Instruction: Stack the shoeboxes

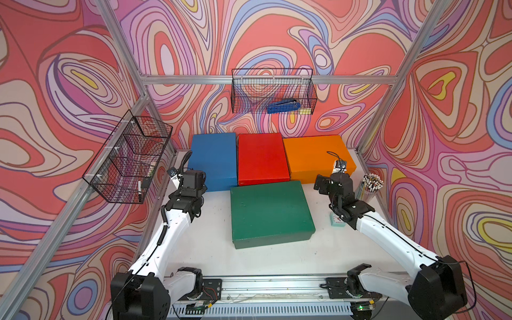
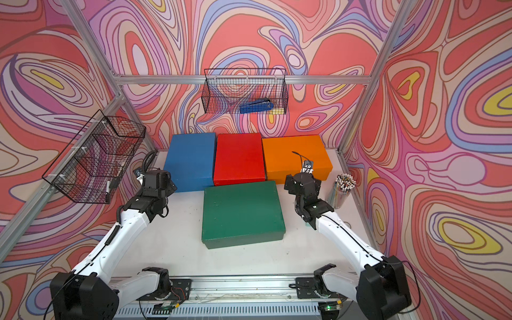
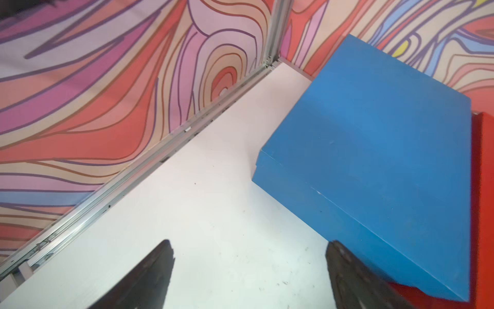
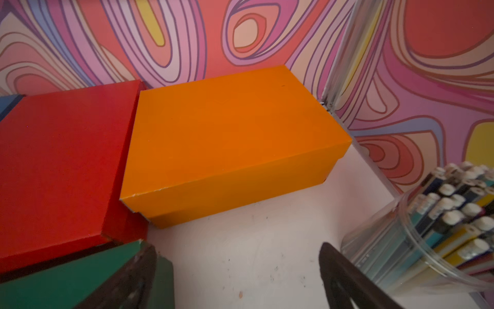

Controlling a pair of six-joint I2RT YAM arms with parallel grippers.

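Four shoeboxes lie on the white table: blue [image 1: 213,154], red [image 1: 262,157] and orange [image 1: 314,154] side by side along the back, green [image 1: 271,213] in front of the middle. My left gripper hangs by the blue box's outer front corner, fingers apart, with only table between them. My right gripper is open above the table in front of the orange box, beside the green box's right end, nothing between its fingers.
A clear cup of pencils [image 4: 411,237] stands at the right, near my right gripper. A small mint clock [image 1: 337,221] is partly hidden under the right arm. Wire baskets [image 1: 273,90] hang on the back and left frames. Bare table lies at left and front.
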